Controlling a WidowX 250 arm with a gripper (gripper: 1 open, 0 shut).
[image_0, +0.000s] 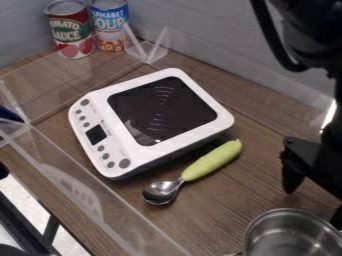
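A white induction cooker (150, 120) with a black top sits on the wooden counter. Beside its front right corner lies a spoon with a green handle (211, 160) and metal bowl. A steel pot (291, 237) is at the bottom right, cut off by the frame edge. My black gripper (302, 172) is at the right edge, right of the spoon and above the pot's back side, mostly out of frame; whether it is open or shut I cannot tell.
Two cans (71, 30) stand at the back left, near clear plastic pieces. A clear panel runs along the left side. The counter (227, 207) is bare between spoon and pot.
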